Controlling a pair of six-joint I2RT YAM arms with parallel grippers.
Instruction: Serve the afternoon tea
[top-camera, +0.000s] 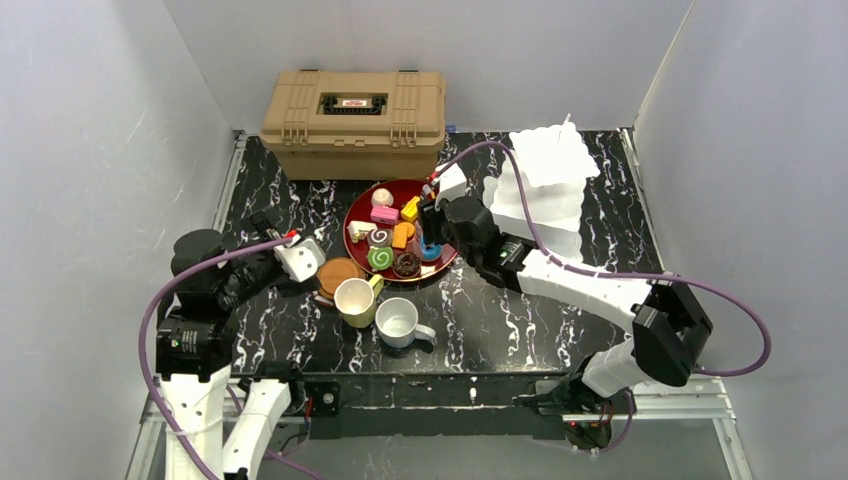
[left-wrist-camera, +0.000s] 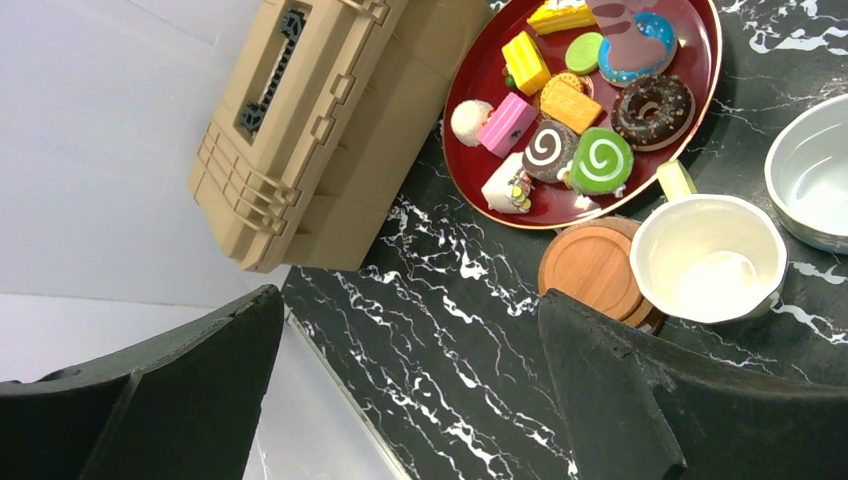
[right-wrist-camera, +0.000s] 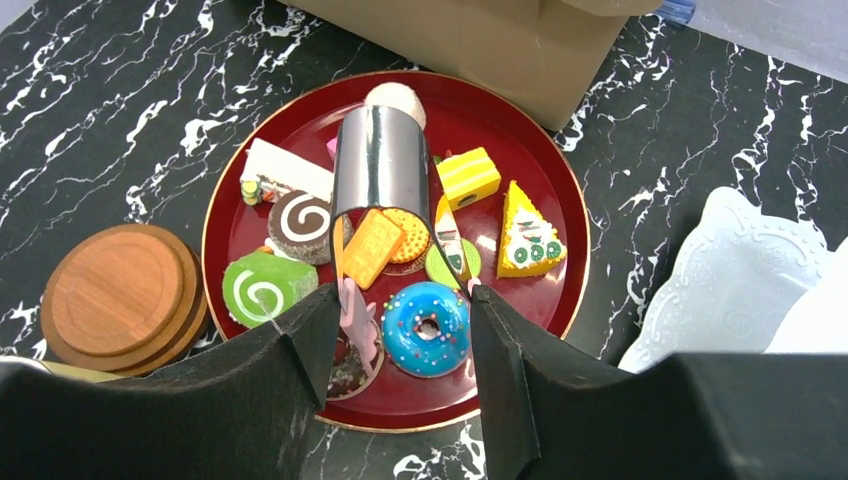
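Observation:
A red round tray (top-camera: 361, 255) holds toy sweets, among them a blue donut (right-wrist-camera: 427, 355) and a yellow cake slice (right-wrist-camera: 530, 240). My right gripper is over the tray, part open, with metal tongs (right-wrist-camera: 382, 160) with pink ends between its fingers; whether it grips them firmly is unclear. My left gripper stands open and empty at the left, near wooden coasters (top-camera: 340, 271). A yellow mug (top-camera: 356, 307) and a grey mug (top-camera: 397, 318) stand in front of the tray.
A tan case (top-camera: 355, 135) stands behind the tray. White scalloped plates (top-camera: 540, 210) lie at the right. Free counter shows at the front right and far left.

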